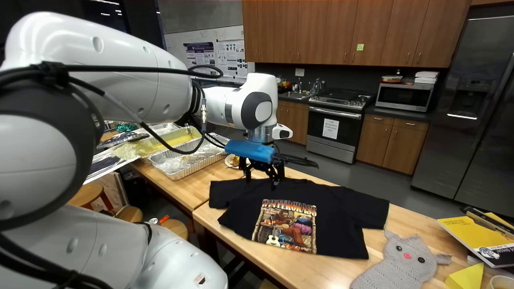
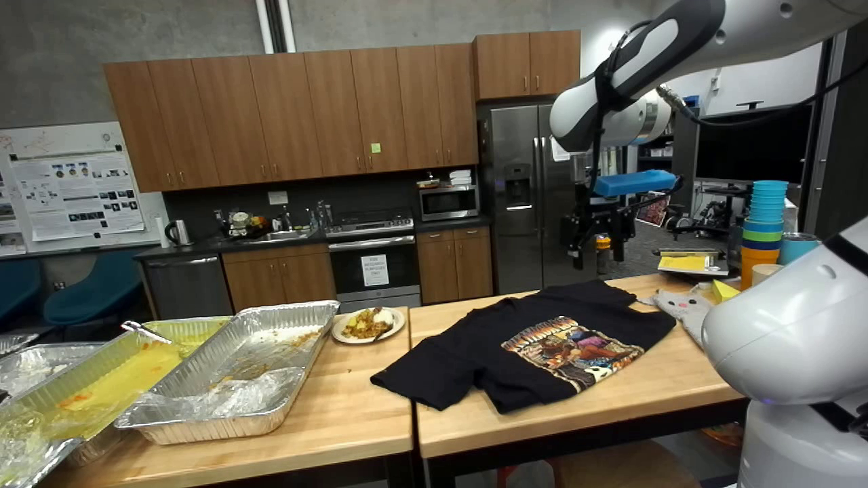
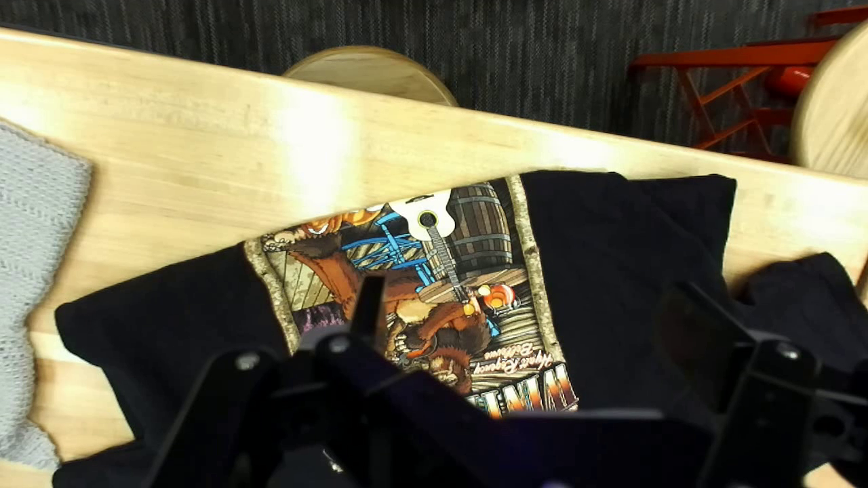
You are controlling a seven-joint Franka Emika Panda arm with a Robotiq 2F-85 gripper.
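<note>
A black T-shirt (image 1: pixel 337 207) with a colourful printed picture lies spread on the wooden table, its sleeves out to both sides. My gripper (image 1: pixel 261 185) hangs above the shirt, fingers pointing down. From the second exterior view, clear air shows between the gripper (image 2: pixel 599 259) and the cloth. Its two fingers stand wide apart with nothing held. The wrist view looks down on the shirt's print (image 3: pixel 423 285); one finger (image 3: pixel 370 309) overlaps the print, and the dark gripper body hides part of the cloth below.
A grey knitted animal (image 1: pixel 404 262) lies beside one sleeve, near a yellow book (image 1: pixel 462 231). Foil trays (image 2: pixel 244 382) and a plate of food (image 2: pixel 367 324) occupy the adjoining table. Stacked cups (image 2: pixel 765 219) stand by the robot's base. Bare wood (image 3: pixel 203 154) borders the shirt's hem.
</note>
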